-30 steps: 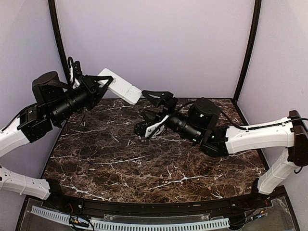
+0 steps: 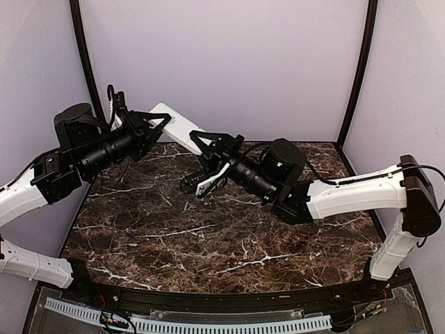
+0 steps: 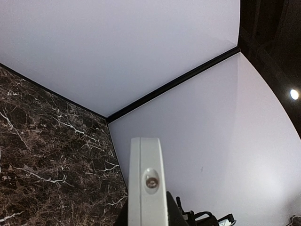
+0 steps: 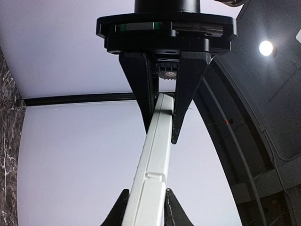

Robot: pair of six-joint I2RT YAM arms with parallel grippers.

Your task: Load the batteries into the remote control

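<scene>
The white remote control is held tilted above the table. My left gripper is shut on its upper left end; in the left wrist view a round recess shows in the narrow face of the remote. At the lower right end, my right gripper has its part-open fingers around the remote. The right wrist view shows the remote's edge running between both grippers, with a slim gap beside one of my right fingers. No batteries can be made out clearly.
Two tiny objects, one blue and one yellowish, lie on the dark marble table at the left; what they are cannot be told. Most of the table is bare. Pale walls close it in.
My right gripper moved left until its fingers came around the remote's lower end, and its fingers have narrowed. The left gripper shifted slightly right and down with the remote.
</scene>
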